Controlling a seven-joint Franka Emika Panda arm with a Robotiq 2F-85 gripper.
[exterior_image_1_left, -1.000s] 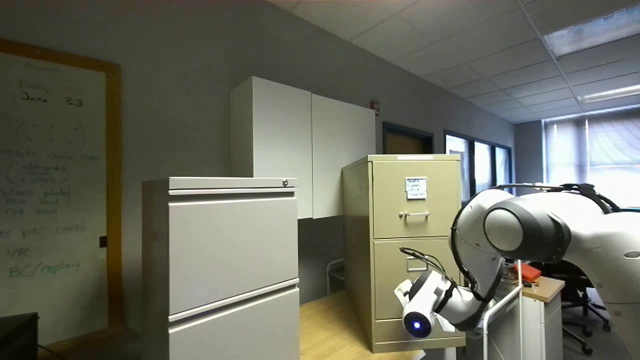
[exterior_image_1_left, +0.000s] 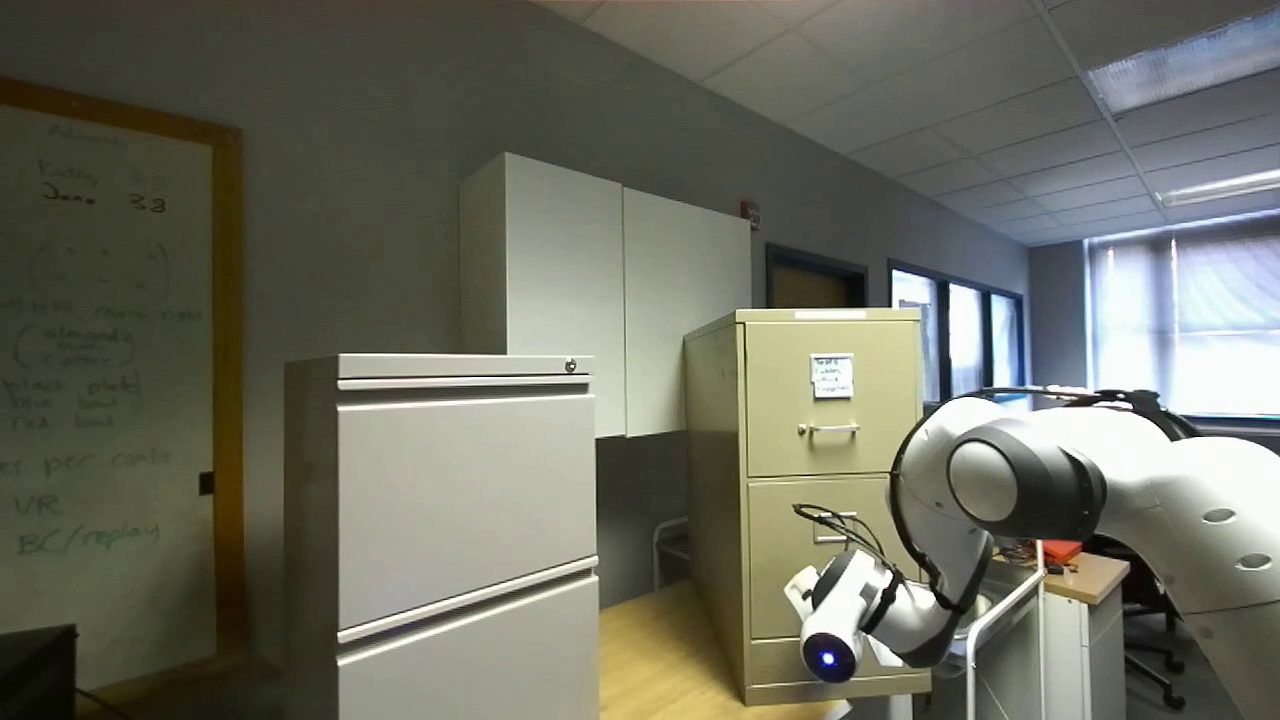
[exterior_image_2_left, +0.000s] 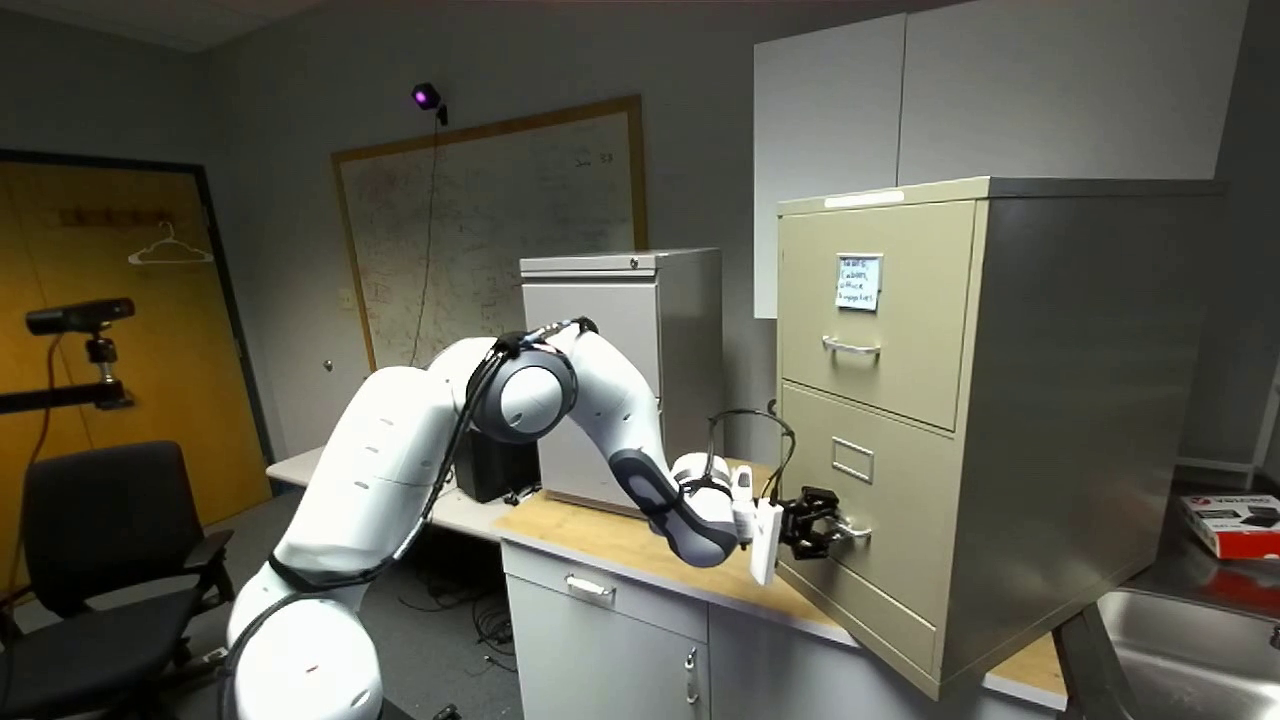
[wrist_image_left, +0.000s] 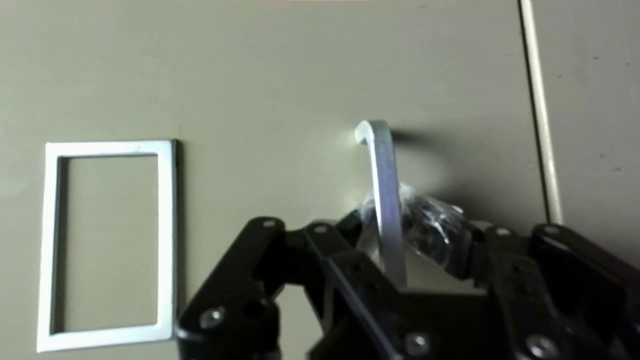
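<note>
The tan filing cabinet (exterior_image_2_left: 876, 480) has its two drawers closed. On the lower drawer, a silver handle (wrist_image_left: 384, 180) runs between the fingers of my gripper. The gripper is part open, one finger on each side of the bar, with clear wrapping (wrist_image_left: 432, 225) around the fingertips. Firm contact with the handle cannot be made out. An empty silver label frame (wrist_image_left: 168, 240) is beside the handle in the wrist view. In exterior view 2 the black gripper is right at the lower drawer's front; in exterior view 1 the wrist hides the handle.
The upper drawer carries a handle (exterior_image_2_left: 851, 348) and a paper label (exterior_image_2_left: 858, 283). A grey cabinet (exterior_image_1_left: 468, 516) stands on the same wooden counter (exterior_image_1_left: 654, 642). A sink (exterior_image_2_left: 1182, 660) lies right of the tan cabinet. Open space lies before the drawers, around the arm.
The arm has shifted slightly left in exterior view 1, bringing the wrist a little closer to the lower drawer. The cabinet and its drawers look unchanged.
</note>
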